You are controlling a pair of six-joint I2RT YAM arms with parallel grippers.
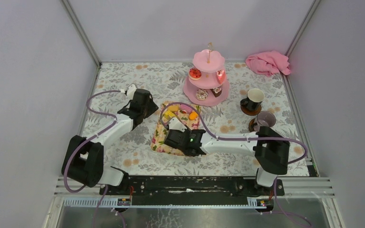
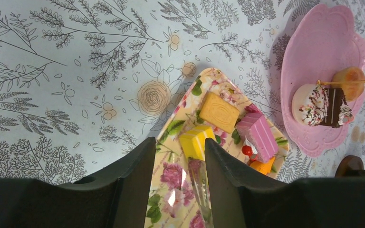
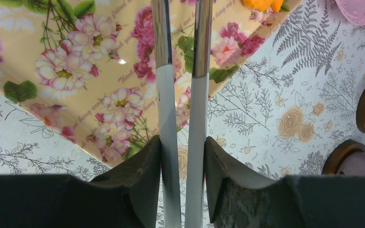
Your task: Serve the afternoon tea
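Observation:
A floral tray [image 1: 158, 142] holds a biscuit [image 2: 218, 111], a yellow block [image 2: 193, 140], a pink cake [image 2: 257, 135] and an orange piece [image 3: 261, 4]. My left gripper stands open left of the tray, nothing between its fingers. Over the tray, my right gripper has silver tongs [image 3: 197, 118] between its fingers; both tong arms show. A tiered pink stand [image 1: 208, 61] with cakes stands behind the tray.
Two cups [image 1: 254, 97] [image 1: 264, 119] on dark coasters stand at the right. A pink cloth [image 1: 267, 62] lies at the back right. The table's left part is clear apart from my left arm.

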